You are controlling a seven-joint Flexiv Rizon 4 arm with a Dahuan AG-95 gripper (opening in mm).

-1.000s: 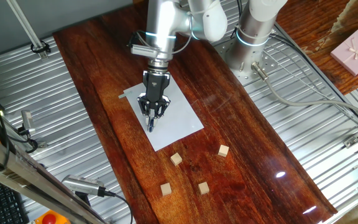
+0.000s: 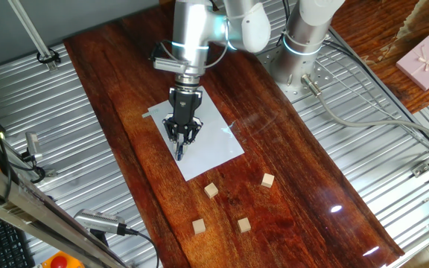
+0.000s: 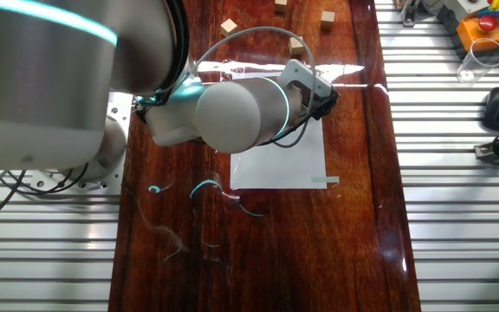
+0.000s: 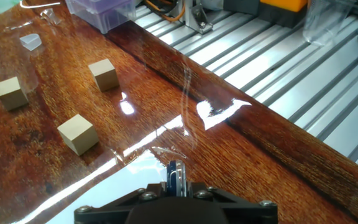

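Over the white paper sheet (image 2: pixel 213 139) hangs my gripper (image 2: pixel 180 141), pointing down near the sheet's left edge. It is shut on a slim, dark-blue pen-like object (image 4: pixel 176 177), which stands up between the fingers in the wrist view. Its blue lower end (image 2: pixel 179 155) shows beneath the fingers in exterior view 1; whether the tip touches the paper I cannot tell. In exterior view 2 the arm hides the fingers and part of the paper (image 3: pixel 275 169).
Several small wooden blocks lie beyond the paper, among them one block (image 4: pixel 78 134) close to it. A purple container (image 4: pixel 104 14) stands farther off. Wood is bare around the sheet; a ridged metal surface (image 4: pixel 278 62) borders the table.
My gripper has shifted slightly to the left in exterior view 1, still holding the pen-like object. Paper and blocks are where they were.
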